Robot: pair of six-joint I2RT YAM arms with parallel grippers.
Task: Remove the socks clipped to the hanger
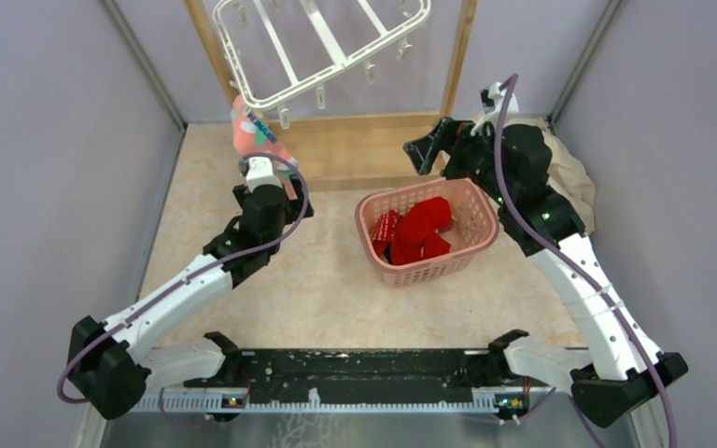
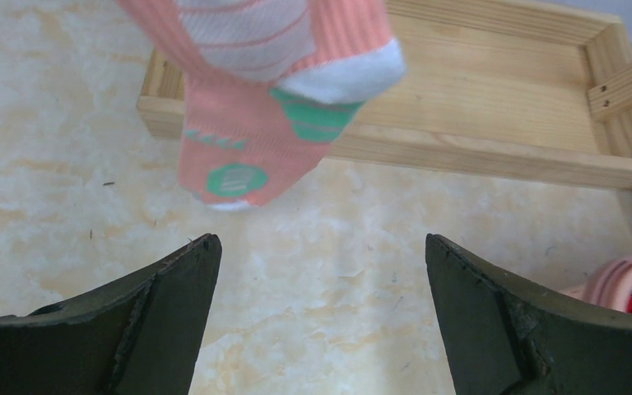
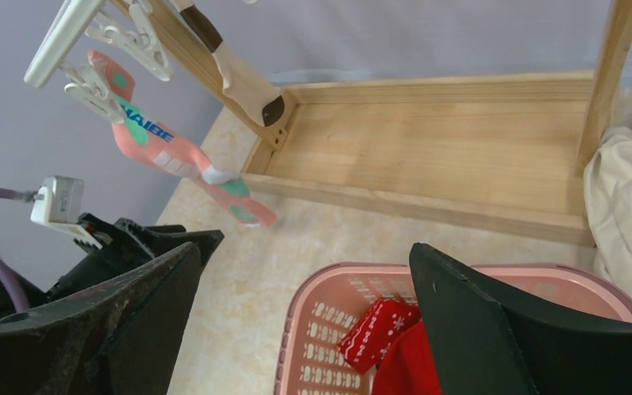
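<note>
A pink patterned sock (image 3: 167,150) hangs from the left part of the white clip hanger (image 1: 336,68). My left gripper stands open just in front of that sock's lower end, with nothing between its fingers; in the left wrist view the sock (image 2: 271,107) dangles ahead of the fingertips. In the right wrist view a second sock, beige with dark ends (image 3: 247,86), hangs farther back. My right gripper (image 1: 417,159), also open and empty, is above the back of the pink basket (image 1: 401,273). Red socks (image 1: 422,229) lie inside the basket.
A wooden base frame (image 1: 355,154) with upright posts (image 1: 459,58) stands behind the basket. Light cloth (image 1: 569,177) is bunched at the back right. Several empty clips (image 3: 136,43) hang from the hanger. The floor left of the basket is clear.
</note>
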